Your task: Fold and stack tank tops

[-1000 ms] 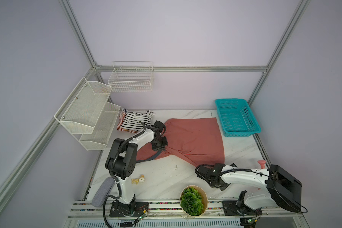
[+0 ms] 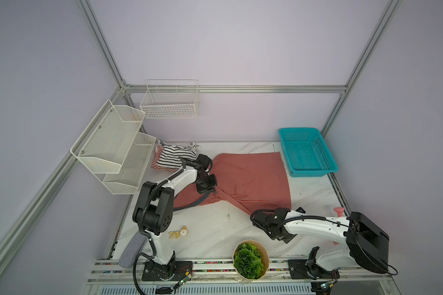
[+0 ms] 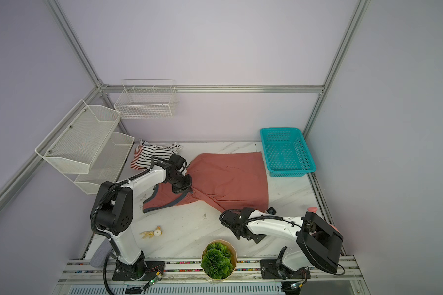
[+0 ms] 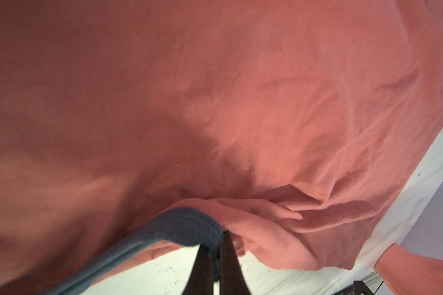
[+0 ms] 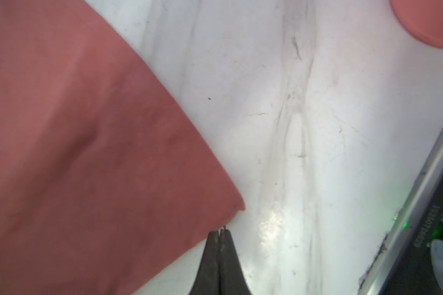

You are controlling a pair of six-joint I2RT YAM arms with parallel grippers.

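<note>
A red tank top (image 2: 253, 177) with dark grey trim lies spread over the middle of the table, its narrower strap end to the left and bunched in folds near its front edge. In the left wrist view, my left gripper is shut on the grey trim (image 4: 182, 228), which rises to its fingertips. My right gripper is shut at the hem by the front right corner of the tank top (image 5: 133, 186); whether it pinches any fabric is unclear. Another top, striped black and white with red (image 2: 174, 156), lies crumpled at the back left.
A teal basket (image 2: 307, 173) stands at the back right. White mesh shelves (image 2: 114, 162) flank the left side. In front are a bowl of lettuce (image 2: 250, 260) and a small yellow toy (image 2: 178, 232). Bare table shows between toy and bowl.
Both arms have shifted only slightly; my right gripper has moved a little left and away from the table's front edge. The tank top's left end has spread slightly further left.
</note>
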